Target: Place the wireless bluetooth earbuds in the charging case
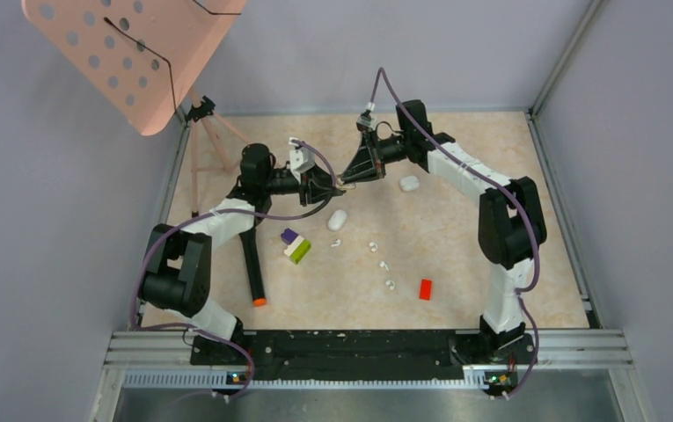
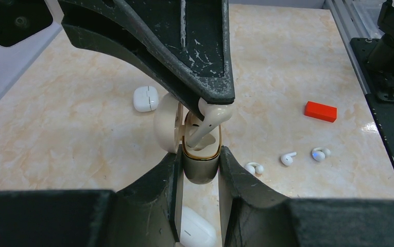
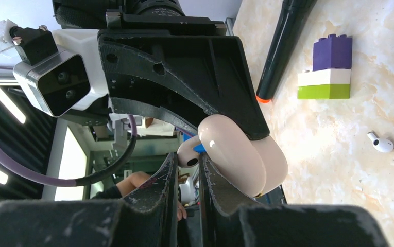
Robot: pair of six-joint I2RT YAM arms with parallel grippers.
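Observation:
My two grippers meet above the upper middle of the table. My left gripper is shut on an open cream charging case with a gold rim, its lid raised. My right gripper is shut on a cream earbud, whose stem reaches down into the case's mouth; whether it is seated is not clear. In the right wrist view the lid hides much of the case's inside.
Loose white earbuds lie mid-table, with white cases behind. A brick stack, a black tube and a red block also lie there.

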